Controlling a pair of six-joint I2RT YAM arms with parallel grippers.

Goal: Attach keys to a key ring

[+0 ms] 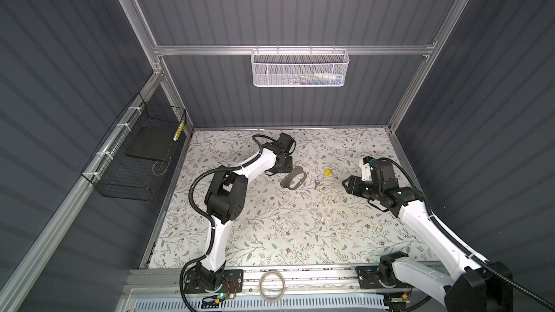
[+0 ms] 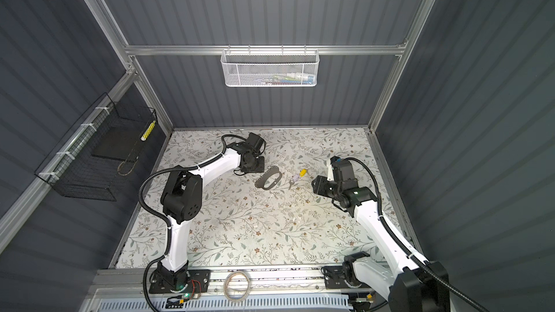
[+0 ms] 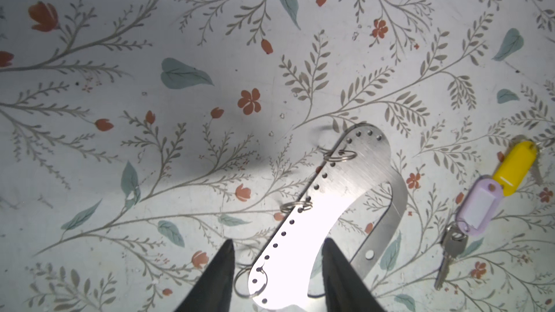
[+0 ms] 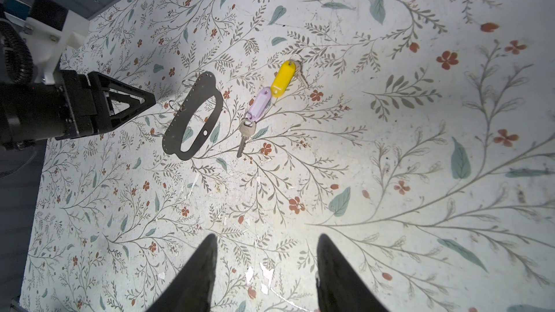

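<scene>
A flat grey metal plate (image 3: 363, 161) with rows of holes and several wire rings (image 3: 296, 205) along it lies on the patterned mat, below my left gripper, whose fingers stand apart over one end of it. To its right lie a key (image 3: 453, 245) with a lilac tag (image 3: 479, 205) and a yellow tag (image 3: 514, 167) with another key. My right gripper hangs over bare mat right of these; its two fingers show apart, with nothing visible between them.
A white mesh basket (image 1: 299, 66) with items hangs on the back wall, a black wire basket (image 1: 109, 179) on the left wall. A coil (image 1: 271, 274) lies on the front rail. The front of the mat is clear.
</scene>
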